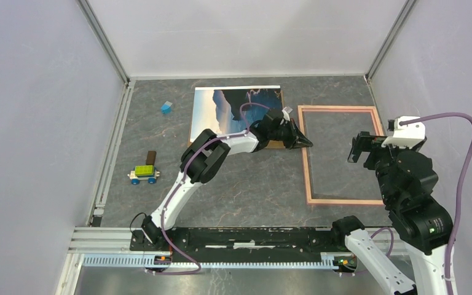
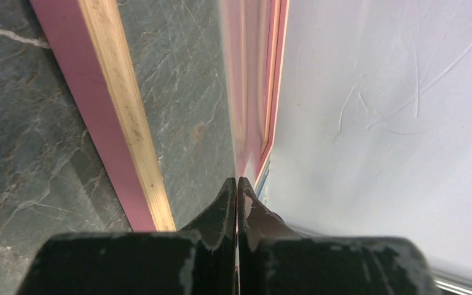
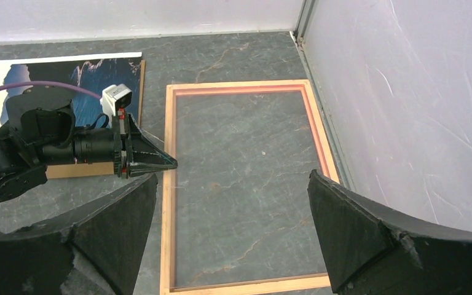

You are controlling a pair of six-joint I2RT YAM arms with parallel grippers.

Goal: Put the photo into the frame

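Note:
The photo, a coastal picture with a white border, lies flat on a brown board at the back middle. To its right is the empty-looking wooden frame, the grey table showing through it. My left gripper is at the middle of the frame's left side, low, its tips just over that bar. The fingers are together in the left wrist view. A thin, see-through pinkish strip runs to the tips; whether it is pinched between them is unclear. Above the frame's right side my right gripper is open and empty.
A blue block lies at the back left. A toy car with a green block and a brown block are on the left. The right wall stands close beside the frame. Front middle is clear.

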